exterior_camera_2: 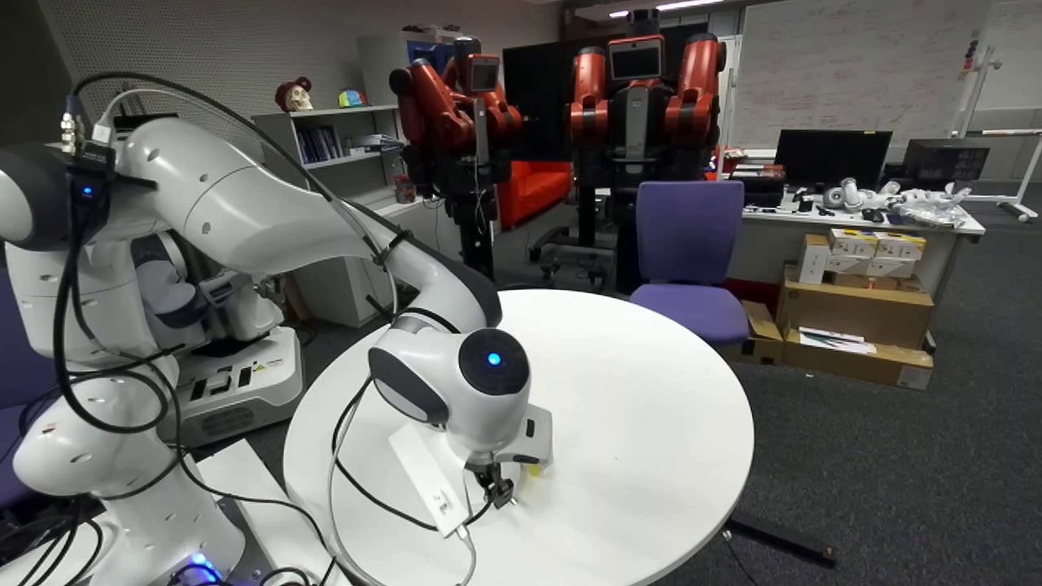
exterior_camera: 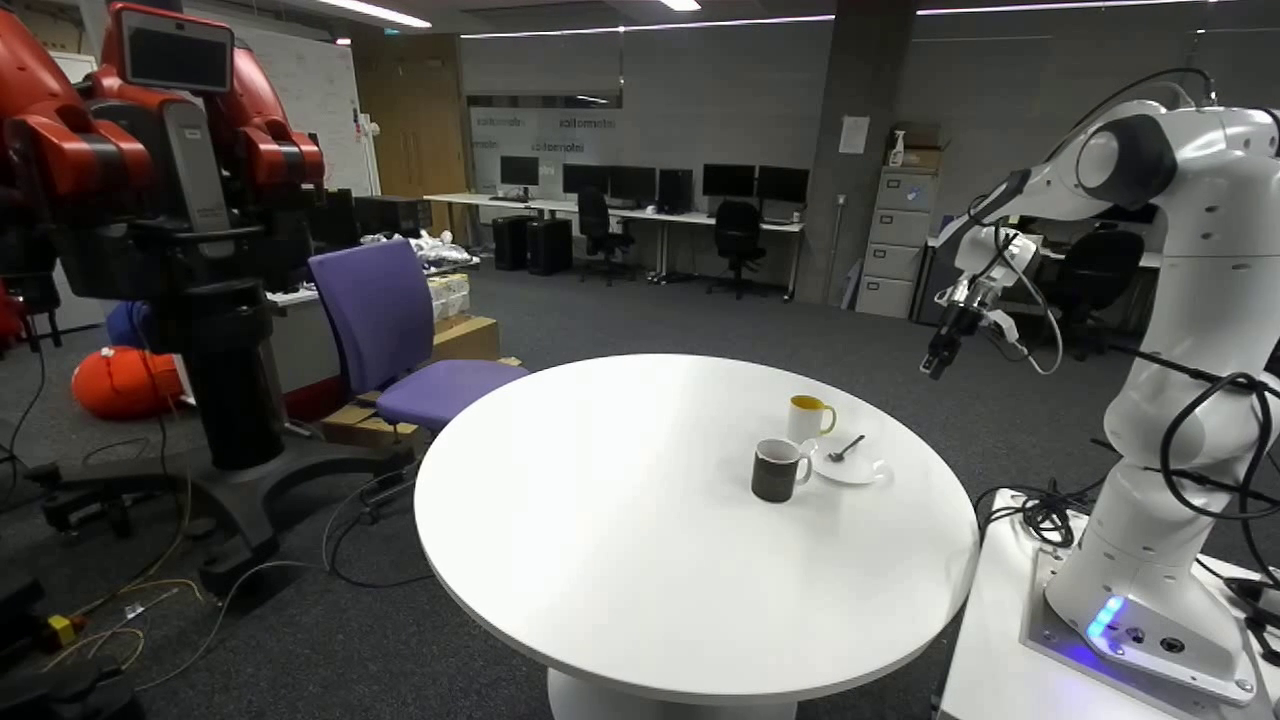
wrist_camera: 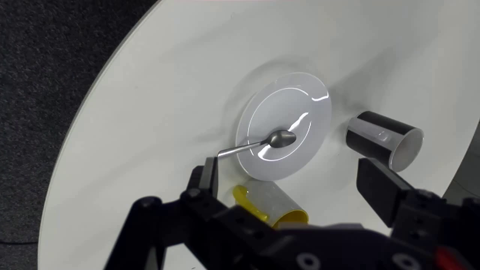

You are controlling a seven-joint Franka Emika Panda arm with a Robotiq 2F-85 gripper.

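On the round white table (exterior_camera: pixel 624 516) stands a white saucer (wrist_camera: pixel 310 103) with a metal spoon (wrist_camera: pixel 282 138) lying on it, the handle sticking out past the rim. A white mug with a yellow inside and yellow handle (wrist_camera: pixel 270 200) is upright close beside the saucer. On the saucer's other side stands a black and white mug (wrist_camera: pixel 375 135). My gripper is open, its fingers wide apart and empty. In exterior view 1 the gripper (exterior_camera: pixel 936 366) hangs well above the table's right side, clear of all three. The gripper's base hides part of the yellow mug's side of the wrist view.
A purple chair (exterior_camera: pixel 384 318) stands at the table's far left, with a red robot (exterior_camera: pixel 192 156) behind it. Cables (exterior_camera: pixel 1050 510) lie by my arm's base. Most of the table's left and front is bare.
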